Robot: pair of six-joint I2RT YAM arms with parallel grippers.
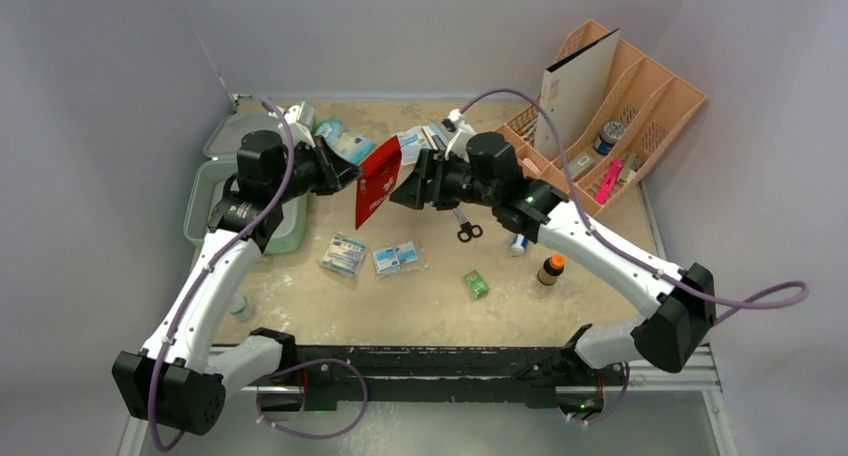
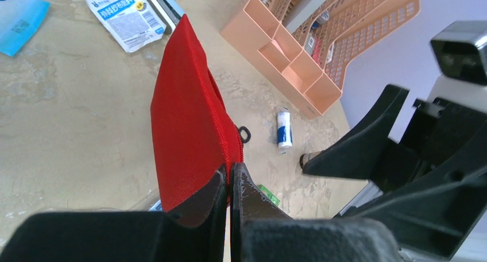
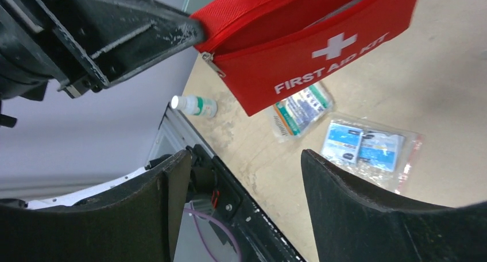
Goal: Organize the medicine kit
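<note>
A red first aid pouch [image 1: 377,182] hangs above the middle of the table, its top corner pinched in my left gripper [image 1: 357,173]. In the left wrist view those fingers are shut on the thin edge of the pouch [image 2: 189,118]. The right wrist view shows the pouch [image 3: 321,55] with its top gaping along the zipper and the white cross facing out. My right gripper is part open, with nothing between its fingers, close to the pouch's free side but apart from it.
Below lie two clear packets [image 1: 343,254] [image 1: 399,258], scissors [image 1: 467,226], a green packet [image 1: 477,283] and an orange-capped bottle [image 1: 551,268]. An open green box [image 1: 190,216] stands left, a peach organizer [image 1: 660,106] back right. The table's front is mostly clear.
</note>
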